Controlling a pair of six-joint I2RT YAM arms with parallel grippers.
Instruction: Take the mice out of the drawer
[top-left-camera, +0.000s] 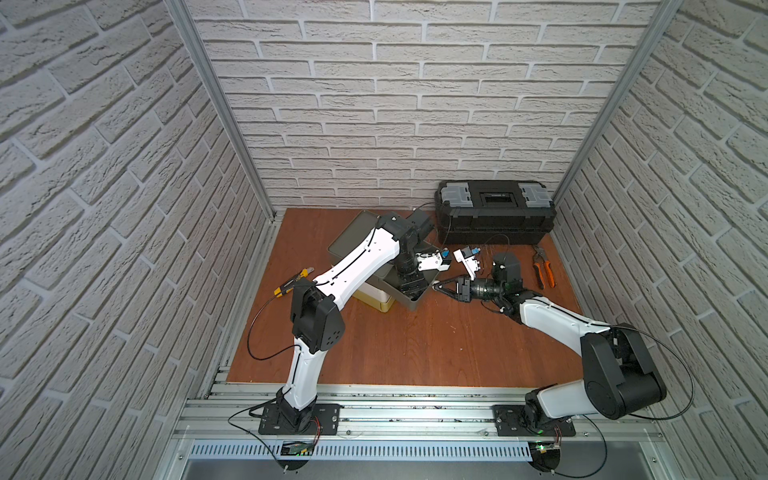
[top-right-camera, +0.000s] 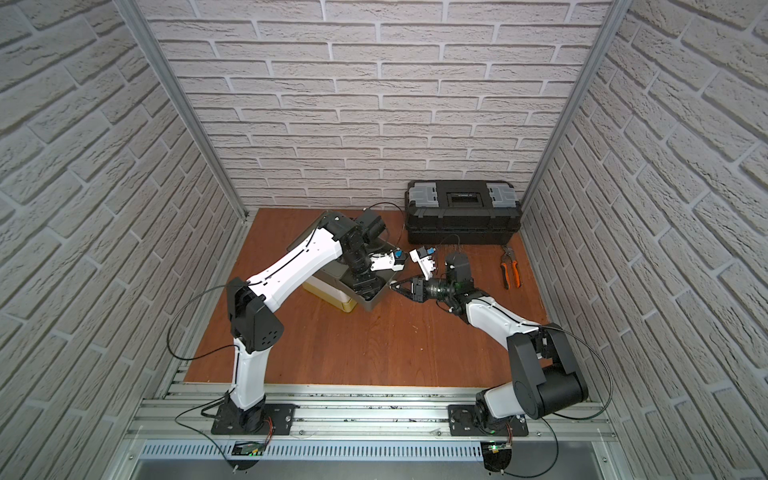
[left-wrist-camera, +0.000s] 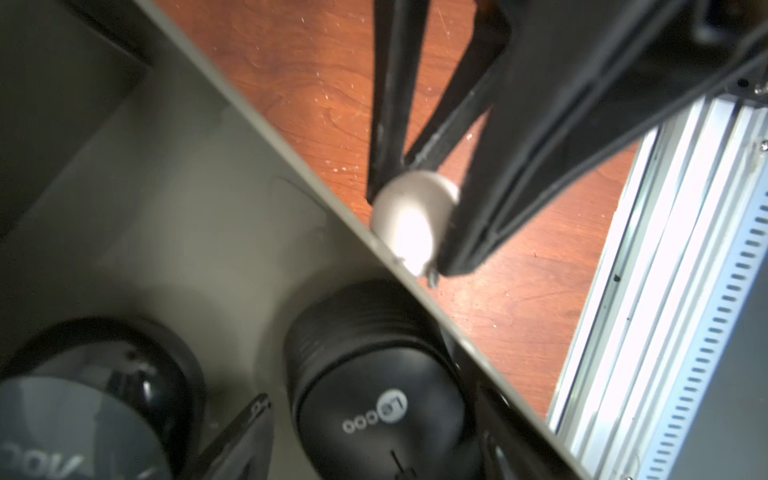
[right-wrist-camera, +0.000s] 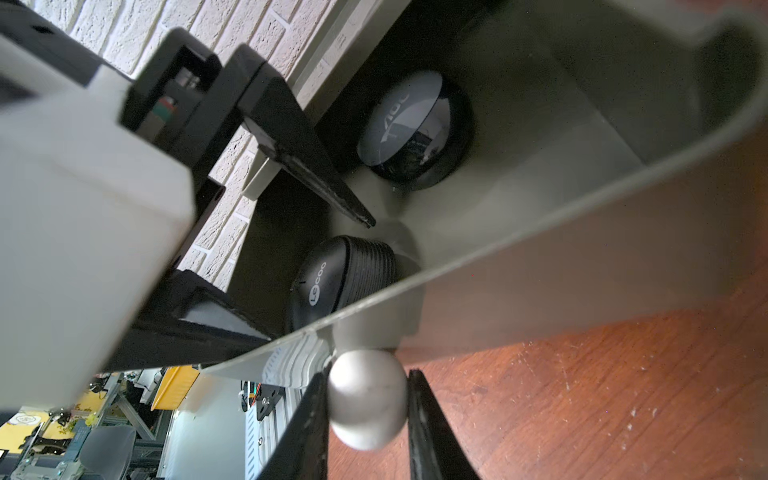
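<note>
Two black mice lie in the grey open drawer (right-wrist-camera: 560, 136): a Lecoo mouse by the near wall and a glossier mouse deeper in, seen also in the right wrist view. My left gripper is open low in the drawer, its fingers either side of the Lecoo mouse. My right gripper is outside the drawer wall, shut on a round white knob at the drawer's front.
A yellowish box base (top-left-camera: 372, 300) is under the drawer. A black toolbox (top-left-camera: 496, 224) stands at the back right, pliers (top-left-camera: 548, 268) on the right, a yellow tool (top-left-camera: 292, 281) on the left. The front table is clear.
</note>
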